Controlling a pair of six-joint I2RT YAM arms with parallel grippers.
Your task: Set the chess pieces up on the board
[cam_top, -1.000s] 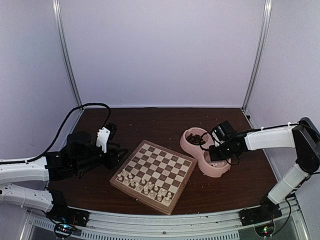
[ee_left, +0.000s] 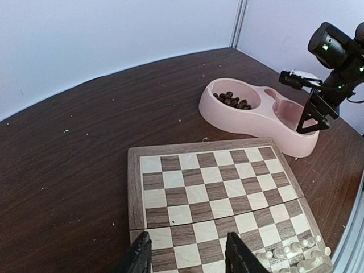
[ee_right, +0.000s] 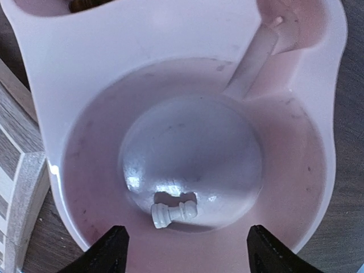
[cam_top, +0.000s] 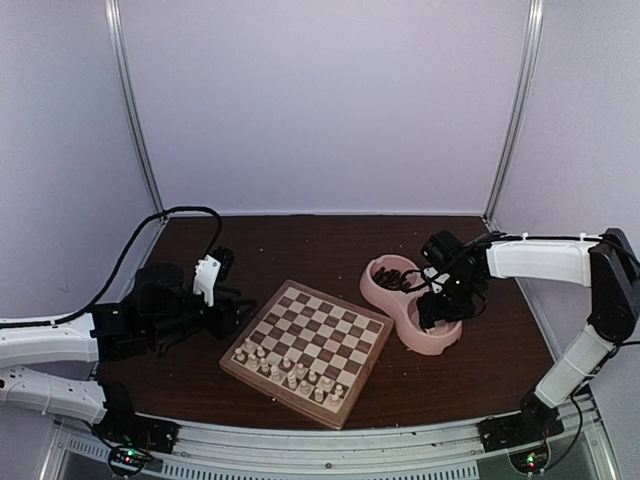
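The wooden chessboard (cam_top: 320,345) lies turned at an angle on the table, with several white pieces (cam_top: 290,377) standing along its near edge. A single white piece (ee_right: 174,213) lies on its side in the near bowl of the pink container (ee_right: 199,74). Over that bowl is my right gripper, open, its fingers apart with nothing between them; the piece lies ahead of the gap. Dark pieces (ee_left: 231,100) fill the container's far bowl. To the left of the board hovers my left gripper, open and empty, its fingers overlapping the board in the left wrist view.
The container stands close to the board's right side, its rim (cam_top: 428,346) raised above the table. Dark table (cam_top: 250,250) behind the board is free. Walls enclose the back and sides.
The right arm has shifted slightly over the container and its gripper now reaches lower into the near bowl. The left arm, board and standing pieces have not moved.
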